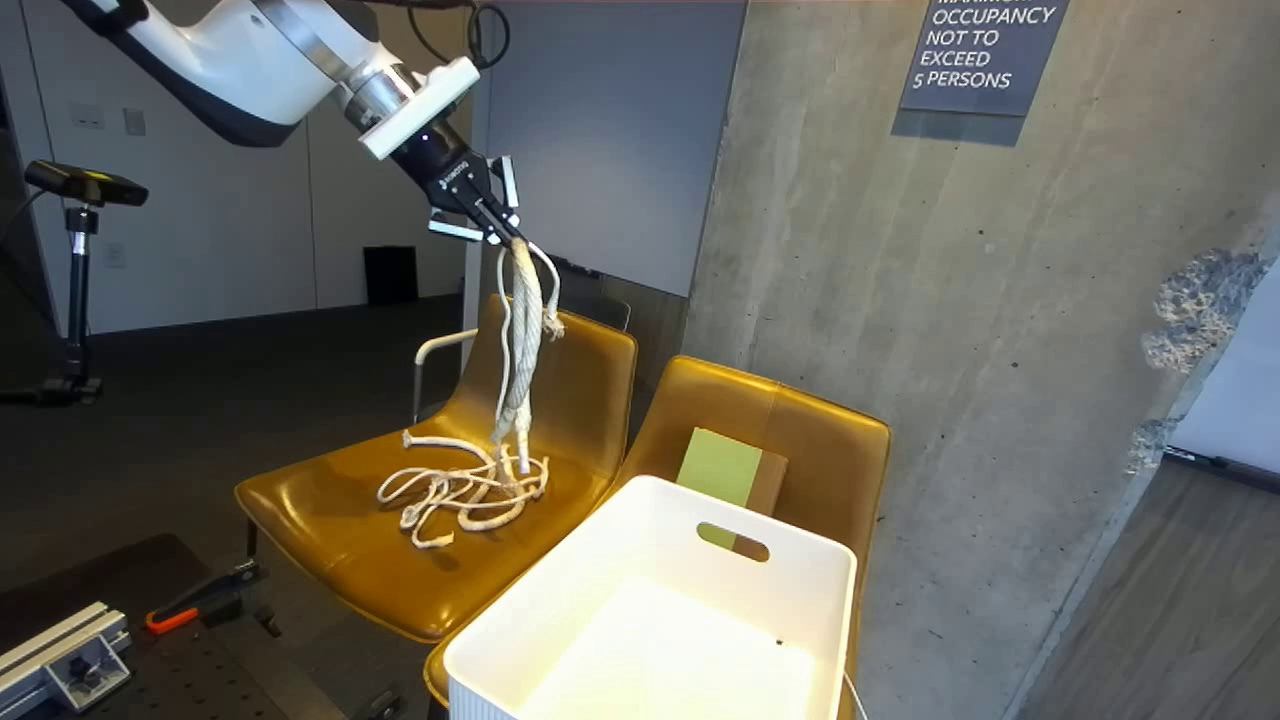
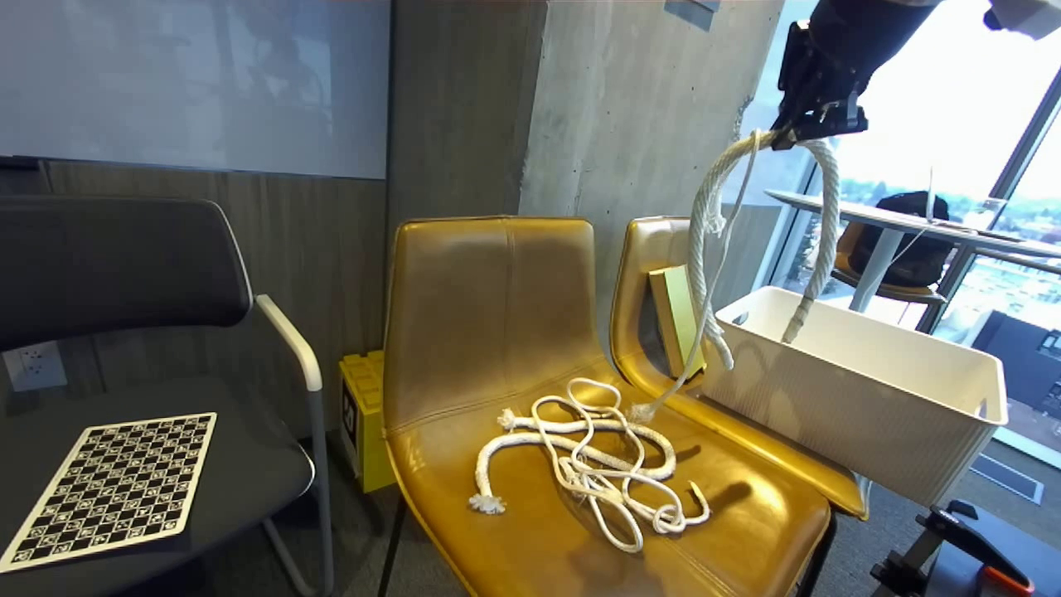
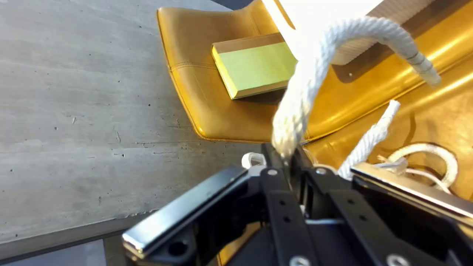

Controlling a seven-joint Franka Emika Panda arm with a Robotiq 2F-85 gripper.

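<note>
My gripper (image 1: 513, 236) is shut on white rope, high above the left tan chair. A thick white rope (image 2: 708, 214) is pinched along its length, so both ends hang down from the fingers; a thinner white cord (image 2: 733, 220) is draped there too. In the wrist view the thick rope (image 3: 306, 84) arches out from between the fingertips. More rope (image 1: 474, 486) lies in a loose tangle on the chair seat below. The white bin (image 1: 648, 576) stands on the neighbouring chair, and its visible inside looks empty.
A green-and-brown box (image 1: 726, 472) leans on the right chair's back, behind the bin. A concrete wall (image 1: 1020, 360) rises close behind the chairs. In exterior view 2, a dark chair (image 2: 119, 269) carries a checkered board (image 2: 114, 482).
</note>
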